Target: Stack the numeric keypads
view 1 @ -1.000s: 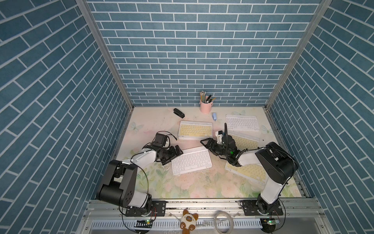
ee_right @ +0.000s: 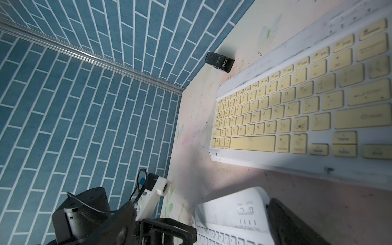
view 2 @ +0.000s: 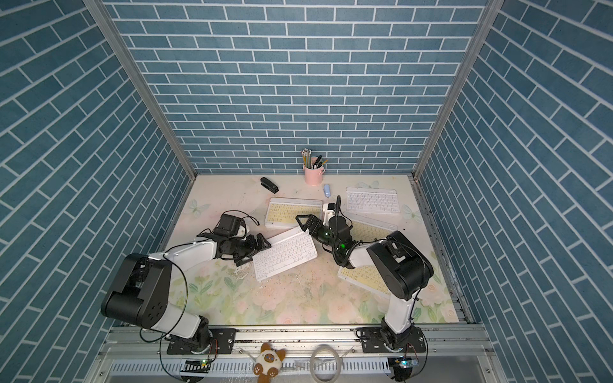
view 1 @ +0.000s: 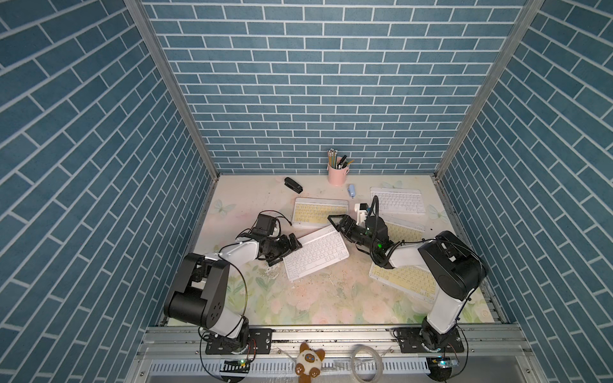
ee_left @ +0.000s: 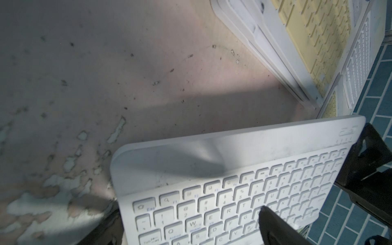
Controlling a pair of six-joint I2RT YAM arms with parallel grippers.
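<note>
A white keyboard [view 1: 317,252] sits at an angle in the middle of the table, its right end turned toward the back. At its left end is my left gripper [view 1: 285,250]; in the left wrist view its fingers [ee_left: 281,228] show dark and blurred at the bottom, well apart, and whether they grip is unclear. My right gripper [view 1: 338,223] stands open at the keyboard's back right corner, which appears between its fingers in the right wrist view. Behind lies a yellow-keyed keyboard [view 1: 321,212], seemingly atop another white edge. No separate numeric keypad can be made out.
More yellow-keyed keyboards [view 1: 401,281] lie partly under the right arm, and another white keyboard [view 1: 397,200] is at the back right. A pink pencil cup [view 1: 337,174], black stapler [view 1: 293,185] and blue item [view 1: 351,191] stand at the back. The front middle is free.
The white keyboard has turned, its right end swinging toward the back and nearing the yellow-keyed keyboard. My right gripper has moved slightly back with that end; the left has shifted slightly right.
</note>
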